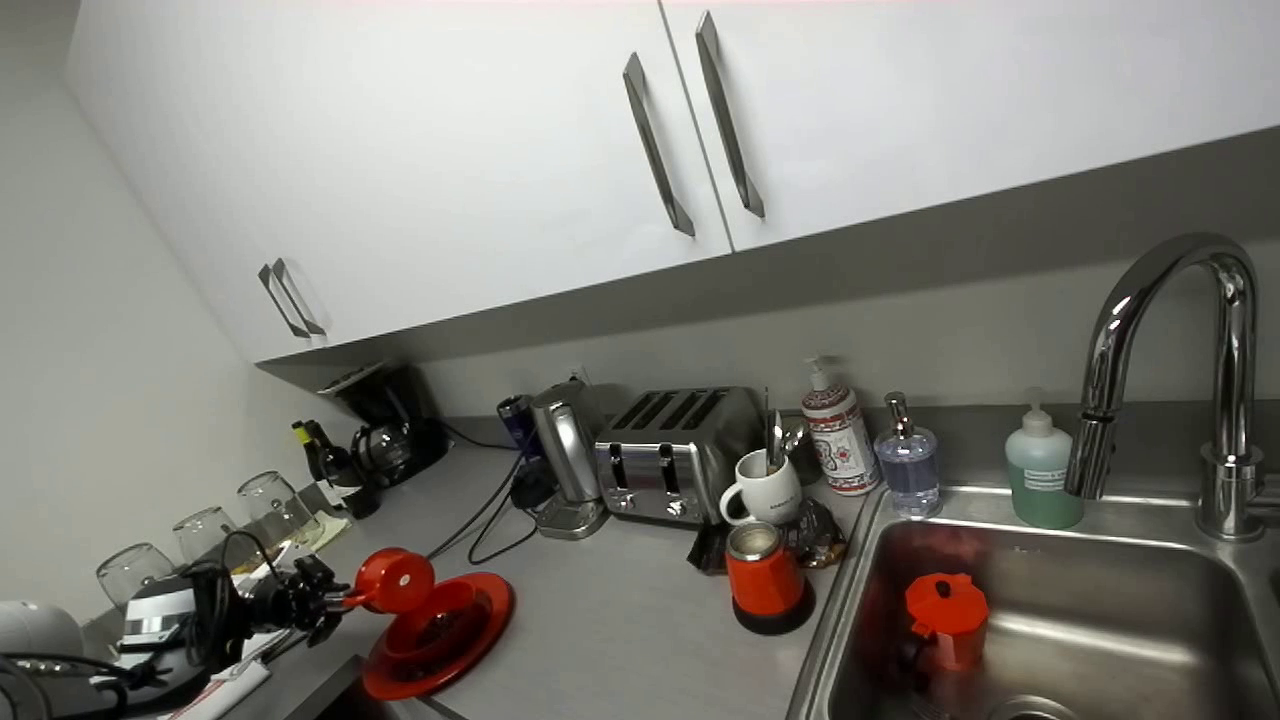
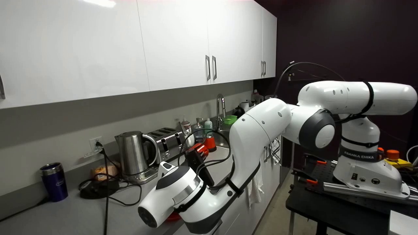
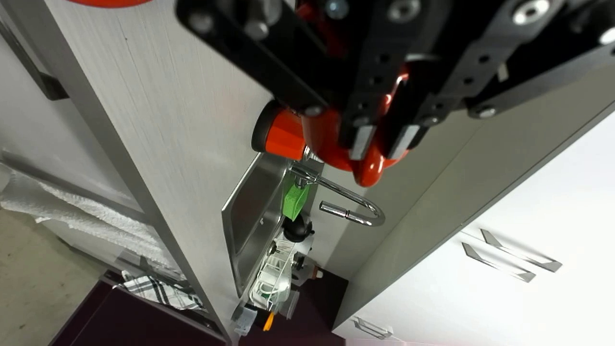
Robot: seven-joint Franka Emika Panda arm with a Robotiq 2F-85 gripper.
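Note:
Held by its handle, a red cup (image 1: 396, 581) is tipped on its side, its round base facing the camera in exterior view 1. My gripper (image 1: 332, 600) is shut on that handle; the wrist view shows the fingers of the gripper on either side of it, with the cup (image 3: 326, 138) beyond. In exterior view 1 the cup appears just above a red bowl (image 1: 420, 638), which sits on a red plate (image 1: 497, 626). Whether cup and bowl touch, I cannot tell. The arm hides most of the gripper in exterior view 2.
Behind the plate stand a kettle (image 1: 566, 444) and toaster (image 1: 654, 474), with cables on the counter. Rightward are a white mug (image 1: 768, 490), an orange-red pot base (image 1: 764, 582) and the sink (image 1: 1104, 600), holding a red pot top (image 1: 950, 612). Mid-counter is clear.

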